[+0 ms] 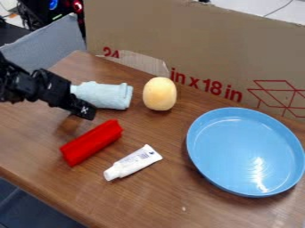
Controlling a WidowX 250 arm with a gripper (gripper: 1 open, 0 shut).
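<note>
The black gripper (78,109) hangs low at the left of the table, just above and left of a red cylindrical object (91,142) and in front of a folded light-blue cloth (107,94). Its fingertips are dark and seen from the side, so the gap between them is hard to make out; nothing is visible held in it. A white tube (132,162) lies right of the red object. A yellow oval object (160,93) stands behind, and a blue plate (244,147) is at the right.
A large cardboard box (209,49) lines the back of the wooden table (155,209). A grey padded surface (36,49) is at the back left. Bare wood lies at the front and between the tube and the cloth.
</note>
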